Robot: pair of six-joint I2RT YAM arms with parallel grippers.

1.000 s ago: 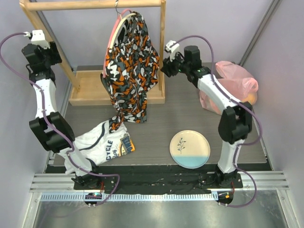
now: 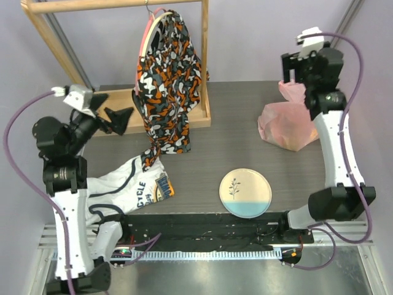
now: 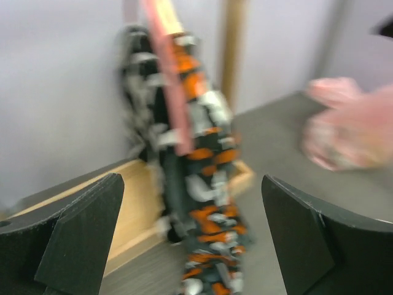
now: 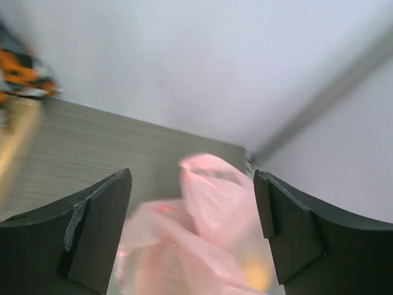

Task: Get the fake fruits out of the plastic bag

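The pink plastic bag sits at the table's back right, partly covered by my right arm in the top view. Through its thin film an orange-yellow fruit shows faintly in the right wrist view; any others are hidden. My right gripper is above the bag's far part, its fingers apart with nothing held. The bag appears beyond and between those fingers. On the left side, my left gripper hangs over the rack's base, open and empty, facing the hanging garment.
A camouflage garment hangs on the wooden rack at the back left. A white printed cloth lies at front left, a round plate at front centre. The table between rack and bag is bare.
My right gripper has swung right from beside the rack's post to above the bag. The left gripper has moved right and forward, toward the garment. The bag seems to stay in place.
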